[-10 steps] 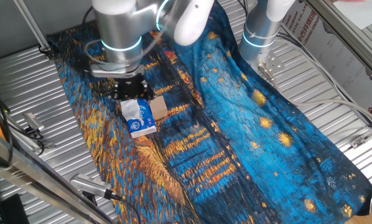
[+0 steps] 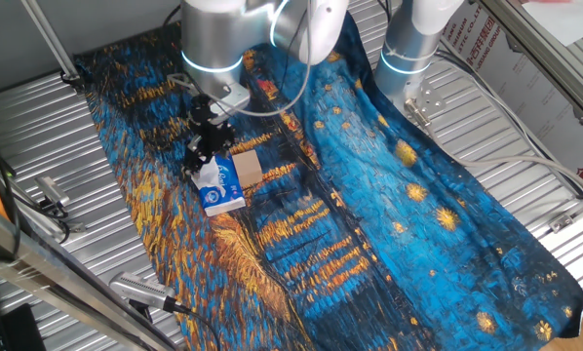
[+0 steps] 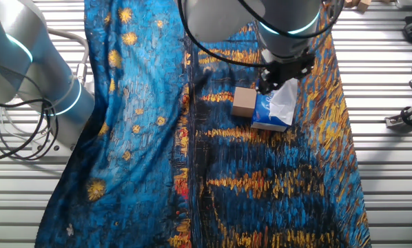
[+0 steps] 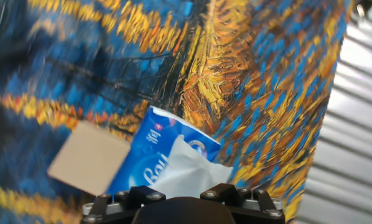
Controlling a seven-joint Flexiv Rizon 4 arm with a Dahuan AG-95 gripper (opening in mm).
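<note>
A blue-and-white tissue pack (image 2: 221,193) lies on the patterned cloth, with a white tissue (image 4: 189,171) standing out of its top. Against its side sits a small tan box (image 2: 247,168). My gripper is just above the pack's tissue end. In the wrist view its two black sides stand apart, so it looks open, and the tissue shows behind the gap. The fingertips are partly hidden by a dark rounded part at the bottom edge. From the second exterior view, the gripper (image 3: 282,77) overlaps the tissue's upper end; whether they touch I cannot tell.
The blue and orange cloth (image 2: 369,195) covers most of the slatted metal table (image 2: 67,146), wrinkled in places. A silver device with a cable (image 2: 143,291) lies by the cloth's near left edge. Much of the cloth beyond the pack is clear.
My arm has moved to the right in exterior view 1, and the gripper has come lower and turned over the pack. The pack and tan box have stayed in place.
</note>
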